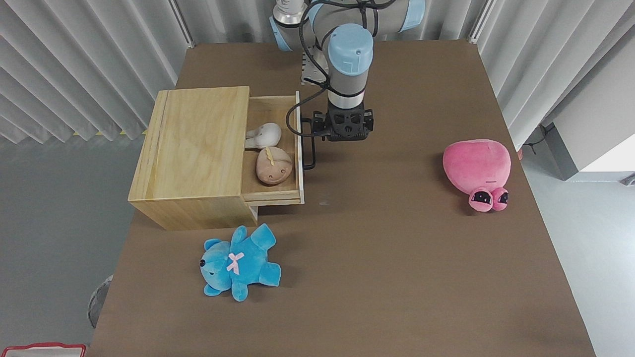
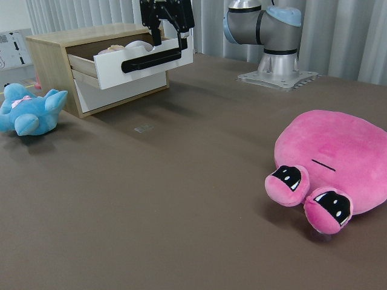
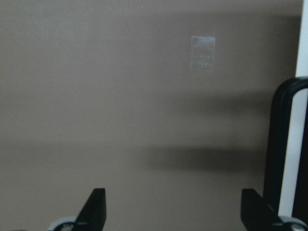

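Note:
The wooden cabinet (image 1: pixel 187 143) has its drawer pulled out, holding a white plush toy (image 1: pixel 263 136) and a beige plush toy (image 1: pixel 275 166). My gripper (image 1: pixel 342 134) hangs just outside the drawer front, beside its black handle (image 2: pixel 151 60). In the wrist view the fingertips (image 3: pixel 96 202) stand wide apart over brown tabletop, with the handle (image 3: pixel 279 134) at the right edge; the gripper is open with nothing between its fingers.
A blue teddy (image 1: pixel 238 265) lies in front of the cabinet. A pink plush (image 1: pixel 476 169) sits at the right of the table (image 1: pixel 416 285). The tabletop's middle and front are clear.

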